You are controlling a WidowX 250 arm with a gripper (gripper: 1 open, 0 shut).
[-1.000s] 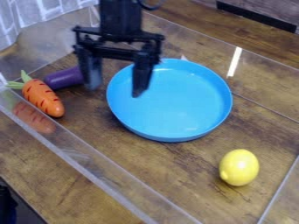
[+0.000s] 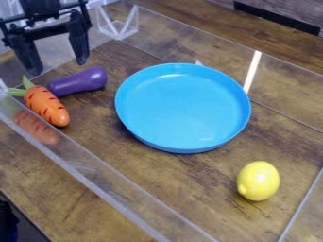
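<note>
My black gripper (image 2: pixel 55 51) is at the upper left, its two fingers spread open with nothing between them, above and beside a purple eggplant (image 2: pixel 81 80). An orange carrot (image 2: pixel 47 106) with green top lies just below the eggplant. A blue plate (image 2: pixel 183 107) sits in the middle, empty. A yellow lemon (image 2: pixel 258 181) lies at the lower right.
Transparent walls (image 2: pixel 108 189) run along the left and other sides of the wooden work surface (image 2: pixel 151 208). Bare wood surrounds the lemon and the area right of the plate.
My gripper has moved from above the plate leftward to the upper left, over by the eggplant. The vegetables, lemon and plate have not moved.
</note>
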